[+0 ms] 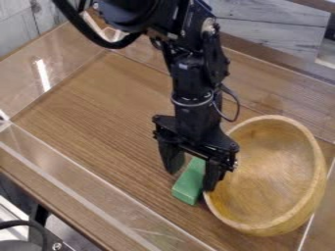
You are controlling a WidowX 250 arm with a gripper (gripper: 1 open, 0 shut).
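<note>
The black robot arm reaches down from the top centre, its gripper (197, 164) open low over a green block (187, 188). The fingers straddle the upper part of the block, which lies on the wooden surface. Right beside the block is a large tan bowl (281, 196), with the right finger at its near left rim. Whether the fingers touch the block cannot be told.
The wooden tray (92, 127) is mostly clear on the left and back. Its edge runs along the lower left, with a dark cable beyond it. A grey wooden wall stands behind.
</note>
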